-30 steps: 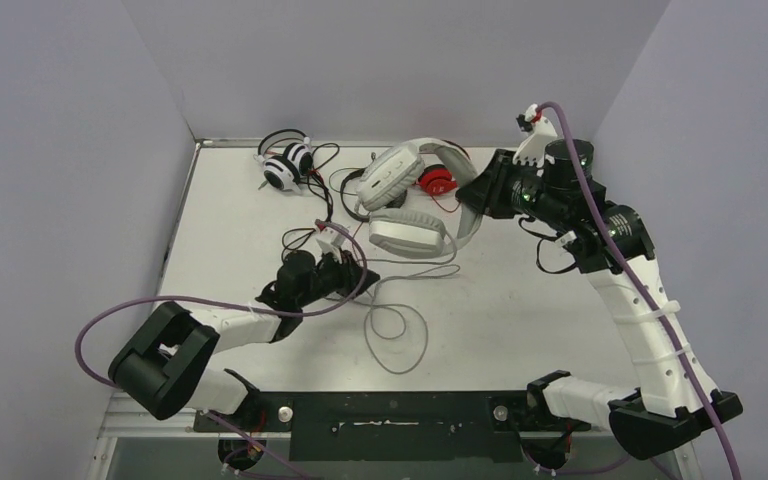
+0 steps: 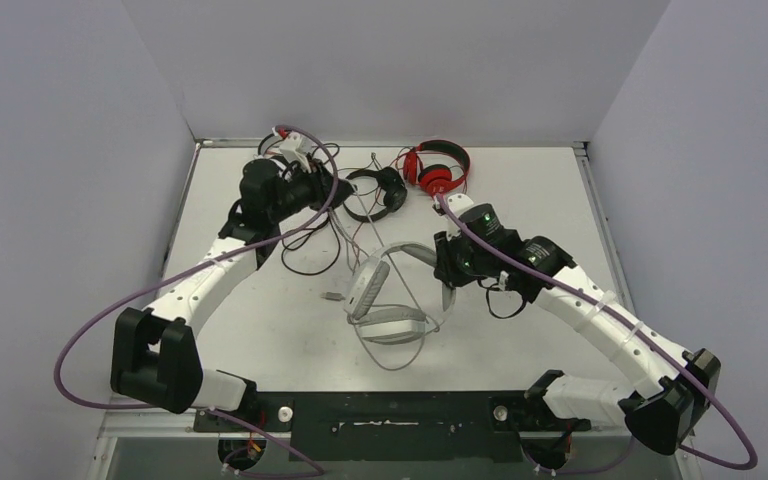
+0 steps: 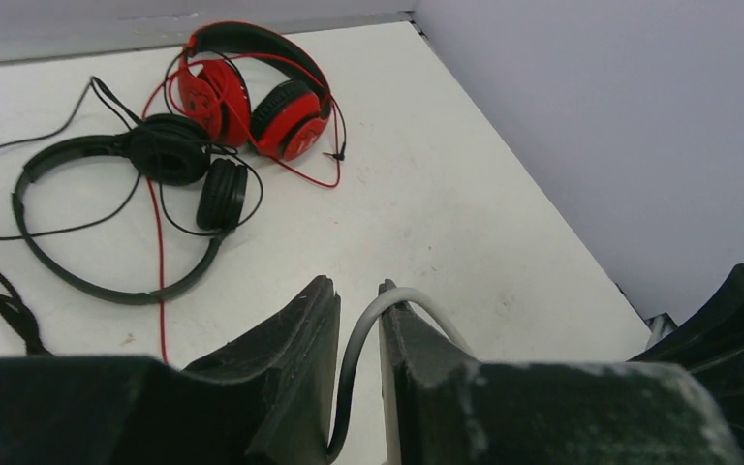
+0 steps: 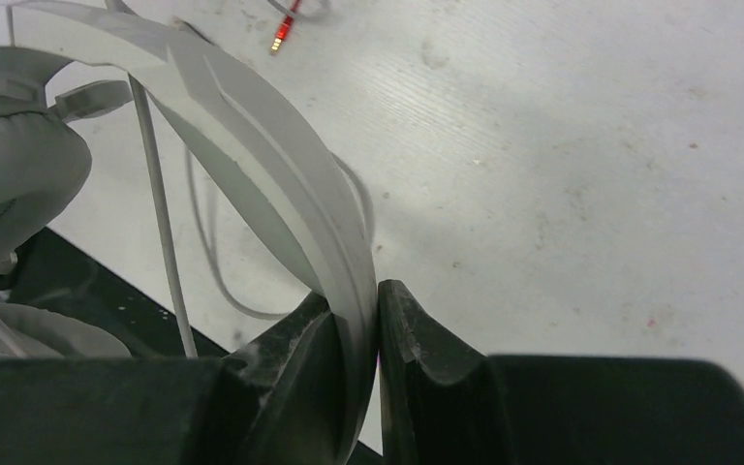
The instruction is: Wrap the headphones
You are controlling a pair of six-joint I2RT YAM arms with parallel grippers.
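Note:
The white headphones hang above the lower middle of the table, ear cups toward the front. My right gripper is shut on their headband, which runs between its fingers in the right wrist view. Toward the back left, my left gripper is partly open, with a visible gap between its fingertips. The pale grey cable arches through that gap and over one finger. From there the cable slants down across the headphones in the top view, and a loop of it hangs in front of the cups.
Behind lie black headphones and red headphones, their cords tangled. Dark cords lie left of centre, beside a pale connector. The right side of the table is mostly clear.
My right gripper has carried the headphones forward, down and slightly left in the view. My left gripper has moved toward the back, drawing the cable up, and now covers the striped headphones.

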